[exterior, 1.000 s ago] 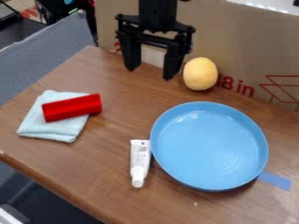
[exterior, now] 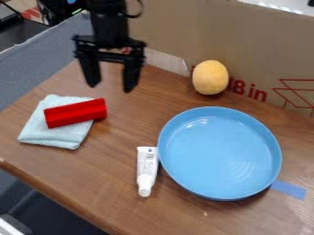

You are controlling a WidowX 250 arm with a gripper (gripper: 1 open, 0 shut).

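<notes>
The black gripper (exterior: 109, 72) hangs open over the left part of the wooden table, a little blurred, above a red cylinder (exterior: 76, 112). Nothing shows between its fingers. The red cylinder lies on a folded light-blue cloth (exterior: 50, 133). A white tube (exterior: 146, 170) lies near the front, just left of a blue plate (exterior: 218, 152). A yellow egg-shaped object (exterior: 210, 77) stands at the back, right of the gripper.
A cardboard box wall (exterior: 270, 55) runs along the back. A grey padded surface (exterior: 37, 64) borders the table at the left. Bare wood shows in the middle, between cloth and plate.
The gripper has moved left, from beside the yellow object to above the red cylinder. The objects on the table have not visibly moved.
</notes>
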